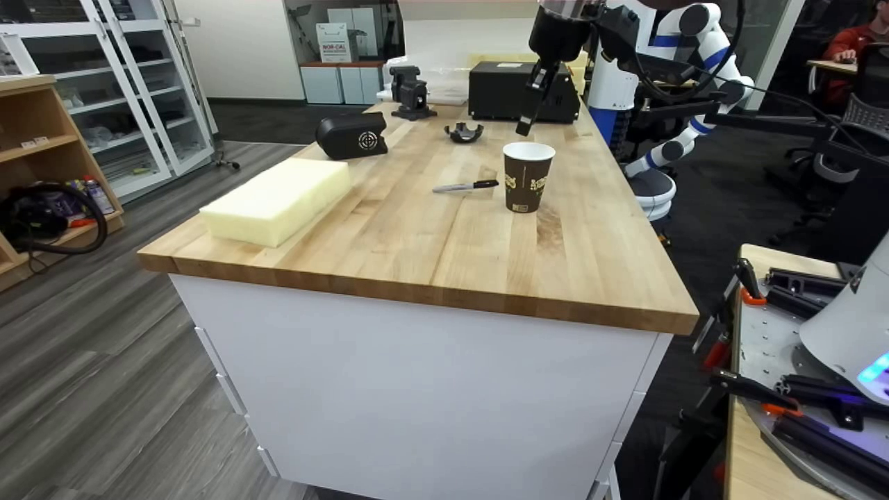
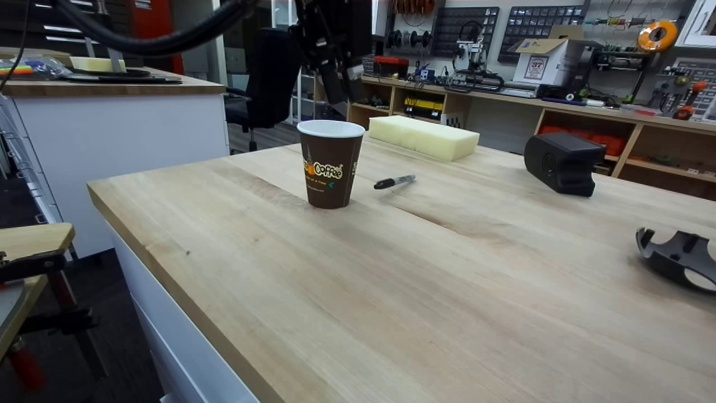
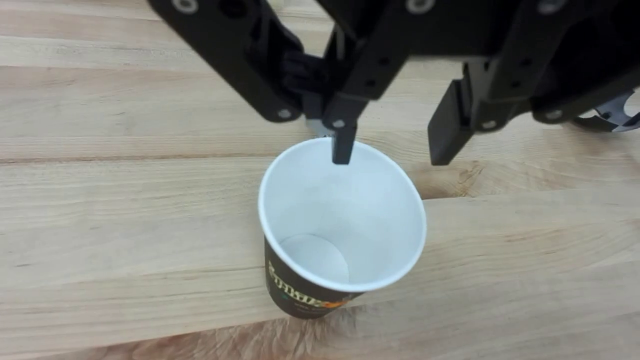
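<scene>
A brown paper cup (image 1: pixel 526 179) with a white rim stands upright on the wooden table; the wrist view looks down into the cup (image 3: pixel 336 204), whose visible inside is empty. Above it is my gripper, its fingers parted with nothing between them. One finger (image 3: pixel 343 141) overlaps the cup's far rim in that view. A black-capped grey marker (image 2: pixel 394 181) is outside the cup, off to one side and apart from it. In exterior view 1 the marker (image 1: pixel 464 186) appears left of the cup. The wrist view mostly hides the marker behind the fingers.
A pale yellow foam block (image 1: pixel 279 200) lies near the table's left edge. Farther back are a black case (image 1: pixel 351 136), a curved black part (image 1: pixel 463 132) and a black box (image 1: pixel 523 90). Bare tabletop (image 1: pixel 467 258) lies in front of the cup.
</scene>
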